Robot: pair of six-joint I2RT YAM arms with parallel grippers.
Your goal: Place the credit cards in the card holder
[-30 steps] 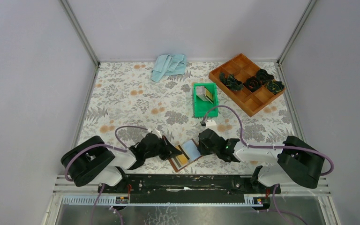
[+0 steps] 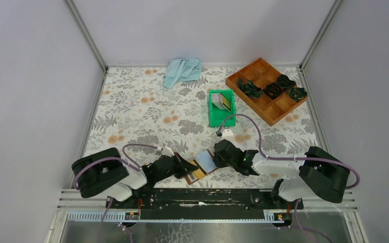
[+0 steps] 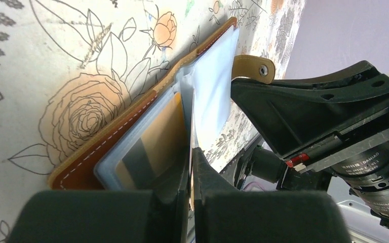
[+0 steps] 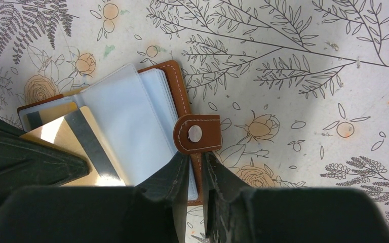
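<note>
The brown card holder (image 4: 181, 91) lies spread on the table at front centre, its clear sleeves (image 4: 126, 109) uppermost. My left gripper is shut on a gold credit card with a dark stripe; in the left wrist view this card shows as a thin edge, upright over the sleeves. Another gold card (image 3: 162, 136) lies in the holder's nearer sleeve. At the holder's right edge, my right gripper is part open, its fingertips by the snap strap (image 4: 207, 132), with brown leather visible in the gap. Whether they touch the strap is unclear.
Behind the holder stands a green basket (image 2: 214, 120) with cards (image 2: 221, 101) inside. A wooden compartment tray (image 2: 263, 107) with dark rolled items is at the back right, and a blue cloth (image 2: 182, 71) at the back left. The table's left half is clear except for the blue cloth and my left arm.
The left gripper has shifted slightly right and toward the front over the holder. The right arm and the holder look nearly still.
</note>
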